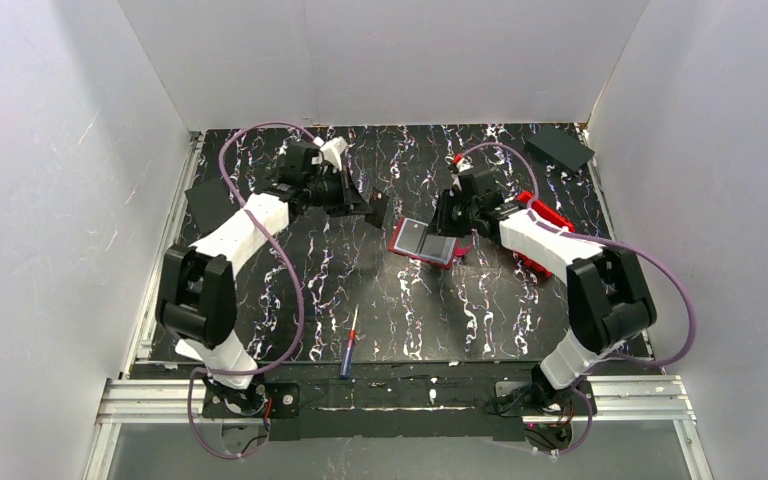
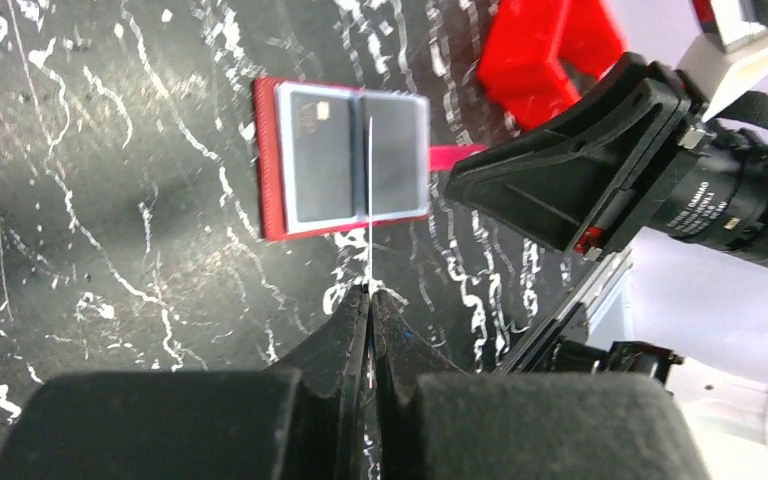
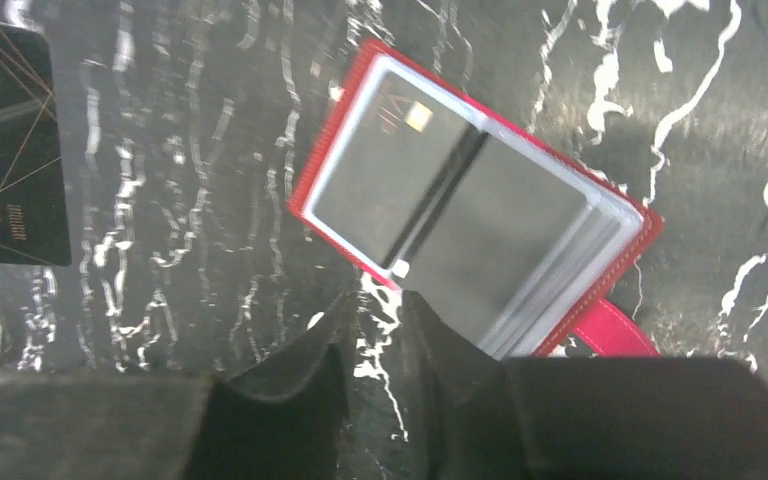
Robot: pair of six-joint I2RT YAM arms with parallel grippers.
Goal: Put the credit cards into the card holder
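Note:
The black credit card stands edge-on in the left wrist view, and my left gripper is shut on it. Its dark face with thin gold lines shows at the left of the right wrist view. The red-edged card holder lies opened flat on the table, right of the held card. Its left pocket shows a card with a gold chip; whether the right pocket holds one I cannot tell. My right gripper is over the holder, its fingers slightly apart with nothing between them.
A red open box sits beside the right arm. Dark flat blocks lie at the back right and left. Near the front edge rests a screwdriver. The table between it and the holder is clear.

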